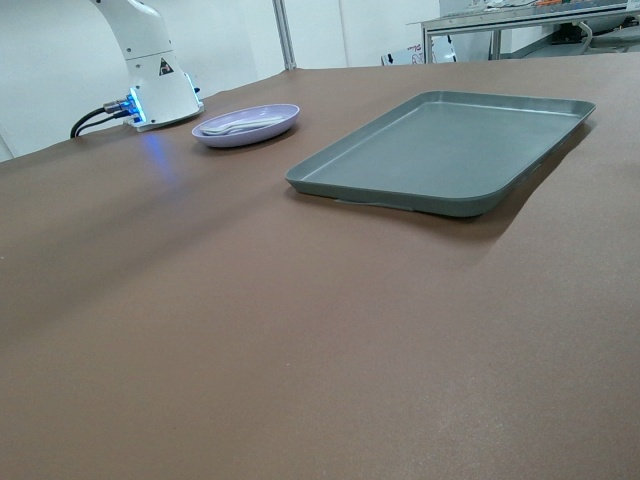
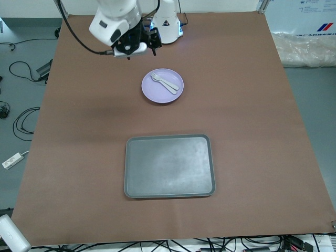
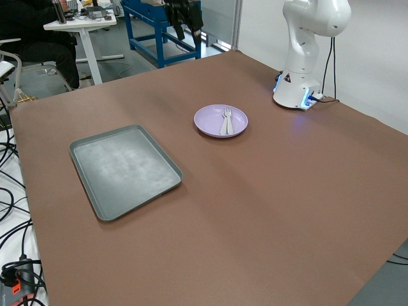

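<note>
A lavender plate (image 2: 148, 90) holds a white fork and spoon (image 2: 167, 85) in the middle back of the table; it also shows in the top view (image 1: 245, 138) and right view (image 3: 209, 121). A grey-green rectangular tray (image 2: 169, 166) lies empty nearer the front in the left view. My gripper (image 2: 142, 51) hangs at the back, above and left of the plate, in the left view; whether it is open or shut is unclear. In the right view it appears dark at the top (image 3: 186, 32).
The brown table (image 2: 84, 147) is otherwise clear around plate and tray. The white robot base (image 1: 160, 100) stands at the back edge with cables. Cables and equipment lie beyond the table's edges.
</note>
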